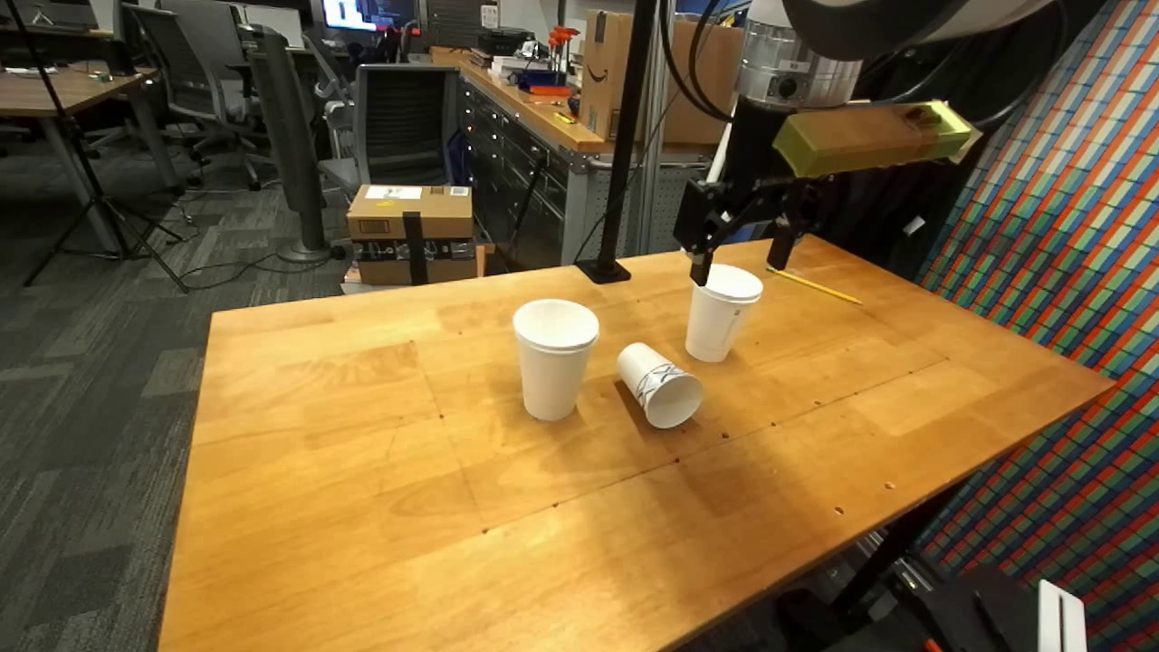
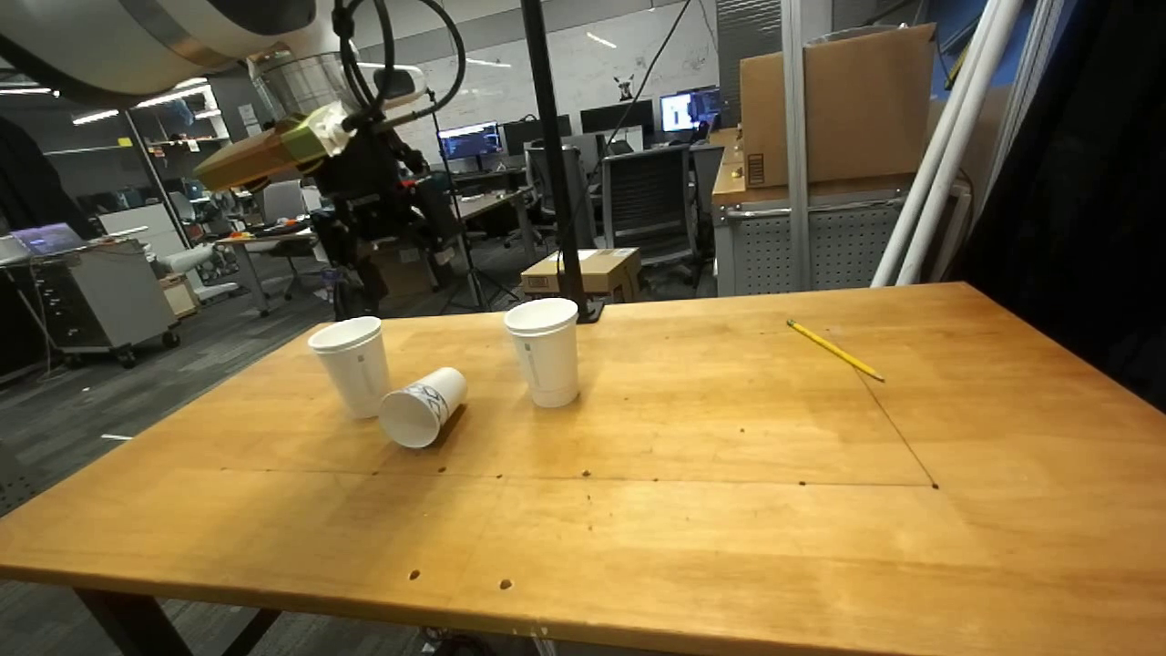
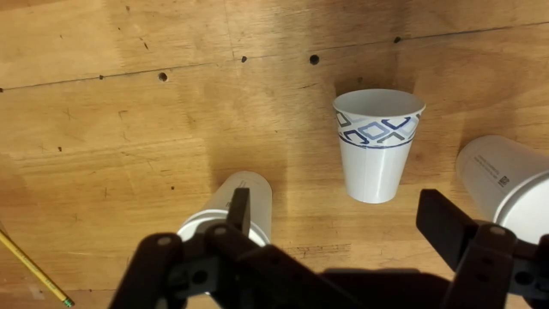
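Note:
My gripper is open above the table, nothing between its fingers. In exterior view 1 the gripper [image 1: 741, 261] hangs over the far right part, one finger in front of the rim of an upright white cup [image 1: 717, 326]; that cup [image 2: 549, 361] shows clear of the fingers in exterior view 2. A smaller white paper cup with a blue diamond band [image 3: 378, 165] lies on its side, ahead of the fingers in the wrist view. Another upright white cup [image 1: 551, 375] stands beyond it, partly cut off at the wrist view's right edge. The left finger partly hides one upright cup there.
A yellow pencil [image 2: 836, 350] lies apart from the cups on the wooden table [image 2: 700, 547]. A black post [image 1: 617, 163] rises at the table's back edge. Wide bare tabletop lies in front of the cups.

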